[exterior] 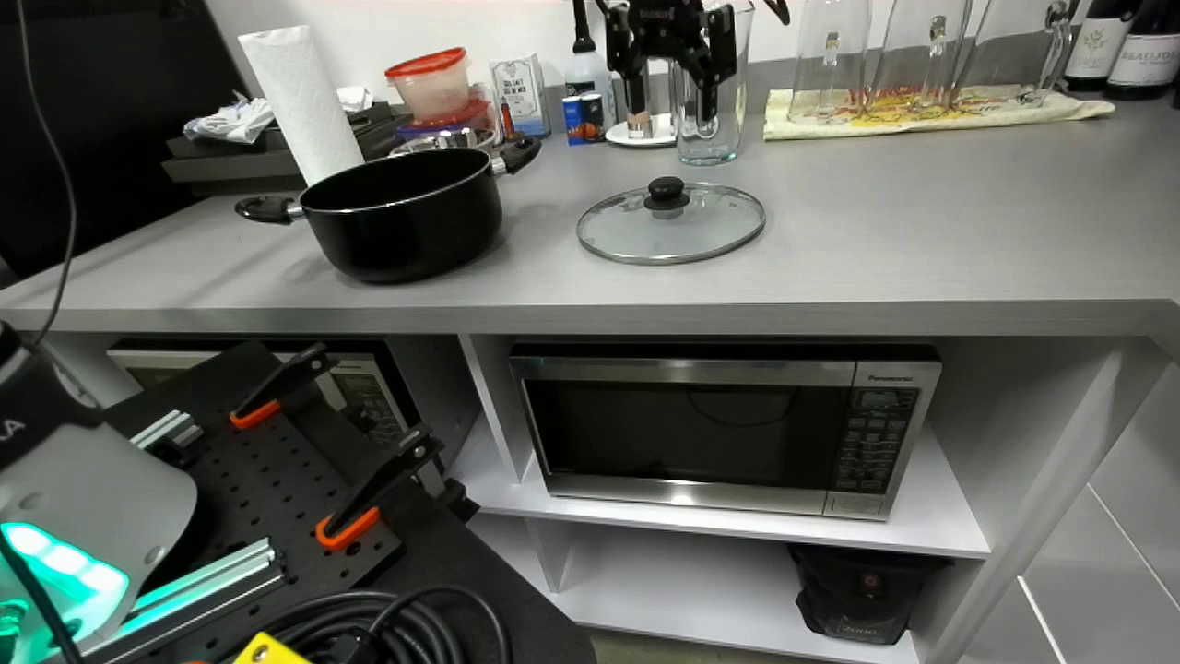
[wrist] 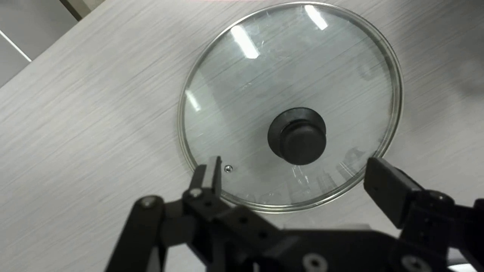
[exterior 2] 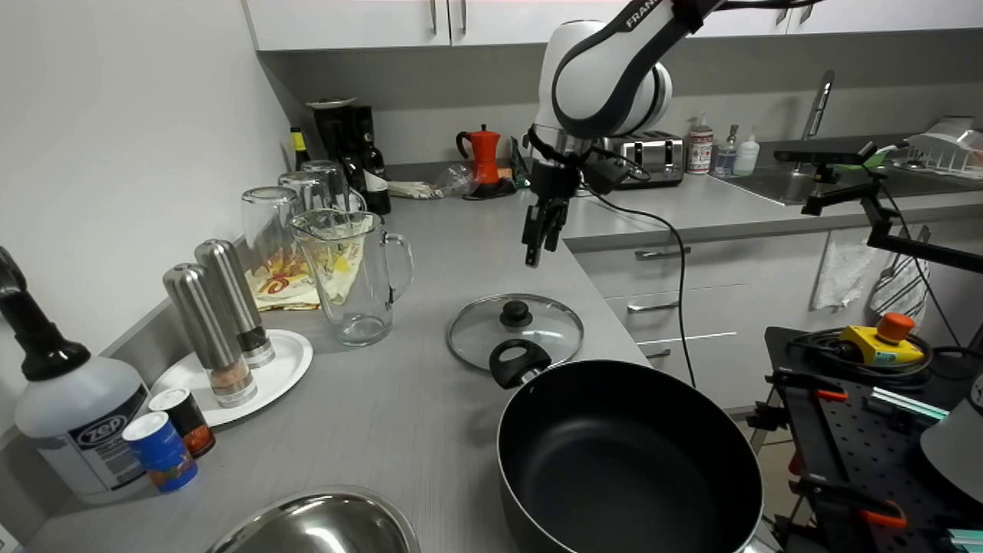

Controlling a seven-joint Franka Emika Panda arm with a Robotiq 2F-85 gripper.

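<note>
A round glass lid (wrist: 254, 104) with a metal rim lies flat on the counter, its black knob (wrist: 302, 140) upward. My gripper is open above the lid, nothing between its fingers; in the wrist view the knob appears beyond the gap, between the two fingertips. From the first exterior view, the gripper (exterior: 672, 105) hangs higher than the lid (exterior: 719, 227). The second exterior view has the gripper (exterior 2: 536, 258) pointing down over the counter, clear of the lid (exterior 2: 470, 333). An uncovered black pot (exterior 2: 627, 452) stands beside the lid.
A glass pitcher (exterior: 708, 138) and a white plate (exterior: 660, 135) with shakers stand behind the lid. Upturned glasses (exterior: 830, 66) rest on a cloth at the back. The counter's front edge (exterior: 664, 319) is close to the lid. Open counter (exterior: 940, 210) lies right of it.
</note>
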